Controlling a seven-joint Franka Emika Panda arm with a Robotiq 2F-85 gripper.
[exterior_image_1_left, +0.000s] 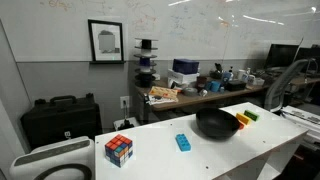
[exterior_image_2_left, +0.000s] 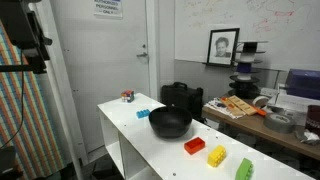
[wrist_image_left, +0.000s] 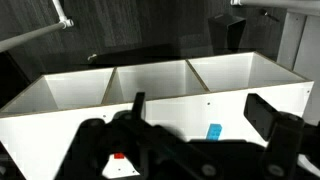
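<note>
My gripper stands open in the wrist view, nothing between its fingers. It is apart from the white table, whose compartments show beyond it. A blue block (wrist_image_left: 213, 131) lies on the tabletop, seen between the fingers. In exterior view 2, a black bowl (exterior_image_2_left: 170, 123) sits mid-table. Left of it are the blue block (exterior_image_2_left: 143, 113) and a multicoloured cube (exterior_image_2_left: 127, 96). On its right lie a red block (exterior_image_2_left: 198, 145), a yellow block (exterior_image_2_left: 217, 156) and a green block (exterior_image_2_left: 244, 170). Dark arm parts (exterior_image_2_left: 25, 55) show at the upper left.
Behind the white table (exterior_image_1_left: 205, 160) is a wooden bench (exterior_image_1_left: 185, 101) with boxes and a stacked stand (exterior_image_1_left: 146, 62). A black case (exterior_image_1_left: 62, 120) stands at the left back. The tabletop around the cube and blue block has free room.
</note>
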